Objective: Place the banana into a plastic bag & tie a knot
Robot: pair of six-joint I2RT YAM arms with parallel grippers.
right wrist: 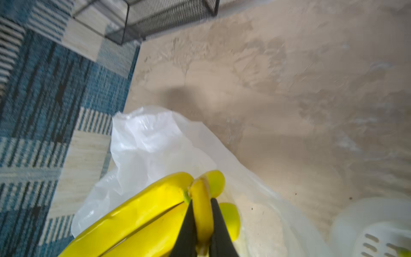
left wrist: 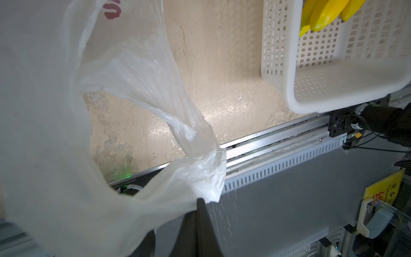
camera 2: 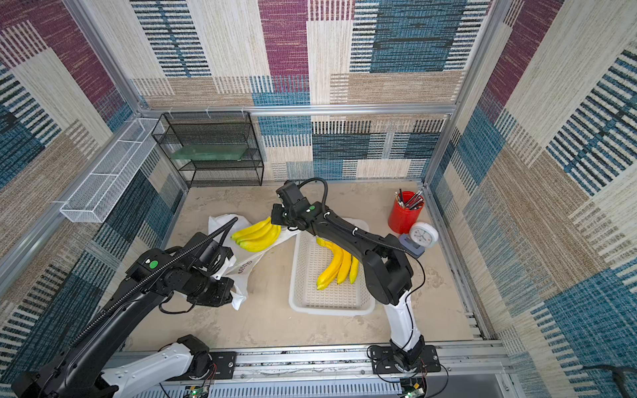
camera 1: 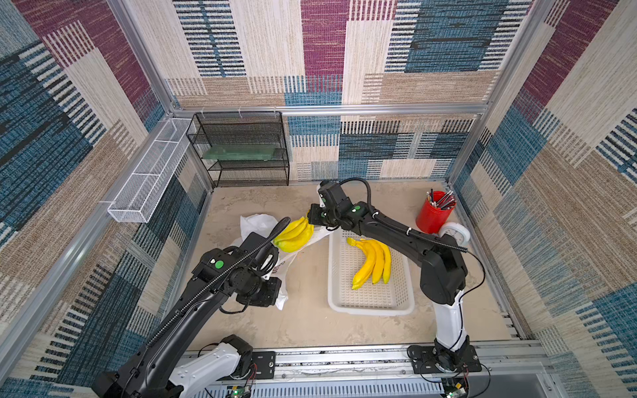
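Observation:
My right gripper is shut on the stem of a banana bunch [camera 1: 292,235], held over the white plastic bag [camera 2: 242,278] at the left-middle of the table; in the right wrist view the bag spreads around and beneath the fruit. My left gripper is shut at the bag's near edge, with thin white film at its fingertips. The bag stretches open beside it in the left wrist view. Another banana bunch [camera 1: 368,262] lies in the white plastic basket [camera 1: 398,301], right of the bag.
A red pen cup [camera 1: 432,215] and a white clock [camera 2: 423,234] stand at the right. A black wire rack [camera 1: 239,172] stands at the back left. The table [camera 1: 464,318] is bare at the front right.

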